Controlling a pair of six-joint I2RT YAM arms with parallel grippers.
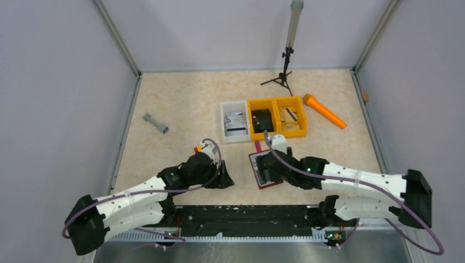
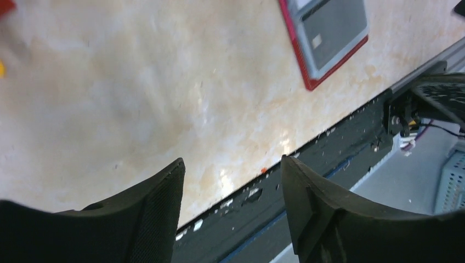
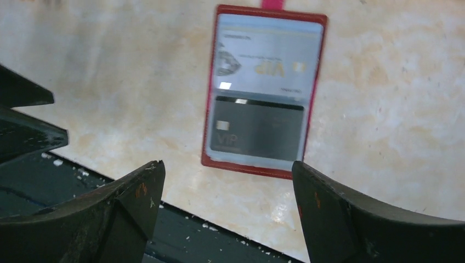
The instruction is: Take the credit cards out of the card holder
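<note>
A card holder [image 1: 256, 170] with a red border and a pink strap lies flat on the table. The right wrist view shows two cards in it: a white VIP card [image 3: 263, 60] above a dark VIP card [image 3: 257, 126]. My right gripper hangs open over the holder's near end, nothing between its fingers. My left gripper is open and empty over bare table to the left of the holder [image 2: 329, 41].
A white bin [image 1: 236, 137] and two yellow bins [image 1: 296, 131] stand behind the holder. An orange microphone [image 1: 326, 112] lies at the back right, a grey tool [image 1: 155, 123] at the left, a small orange toy [image 1: 197, 149] behind my left arm. A tripod [image 1: 282, 76] stands at the back.
</note>
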